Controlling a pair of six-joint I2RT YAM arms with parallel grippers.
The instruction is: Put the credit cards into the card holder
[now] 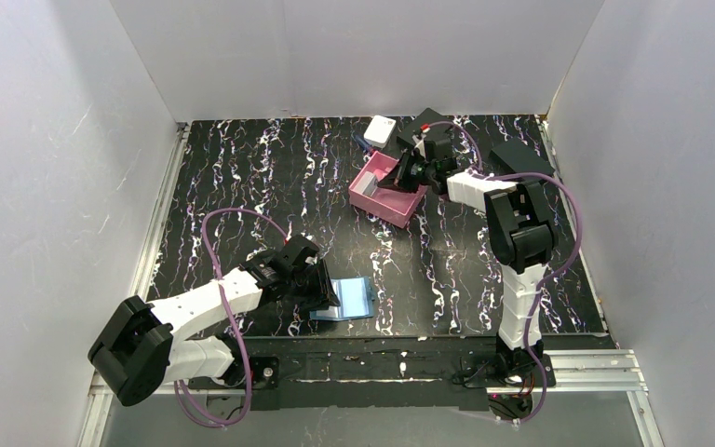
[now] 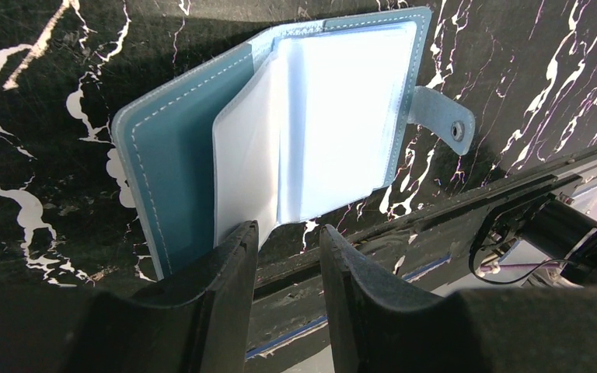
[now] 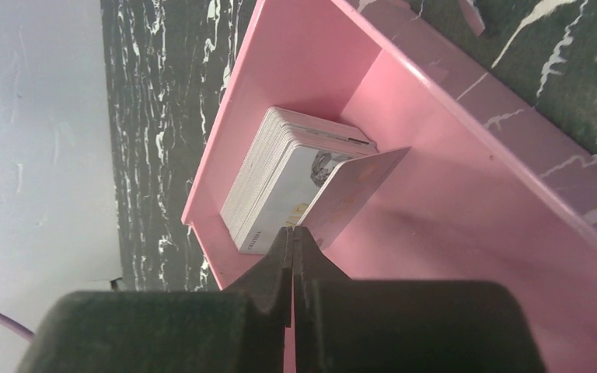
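Inside the pink box [image 1: 393, 208], a stack of white cards [image 3: 260, 183] rests against one end wall. One card [image 3: 361, 190] leans out from the stack's front. My right gripper has its fingertips together at the near corner of that leaning card; whether the corner is pinched cannot be made out. The blue card holder [image 2: 183, 155] lies open near the table's front edge, its clear sleeves [image 2: 350, 109] on the right half and one white sleeve page [image 2: 249, 155] standing up. My left gripper is open over the holder, one finger close to that raised page.
A white box [image 1: 380, 130] and a black flat case [image 1: 425, 128] sit behind the pink box. Another black case [image 1: 521, 158] lies at the right. The holder's snap strap [image 2: 443, 120] sticks out sideways. Between box and holder the table is bare.
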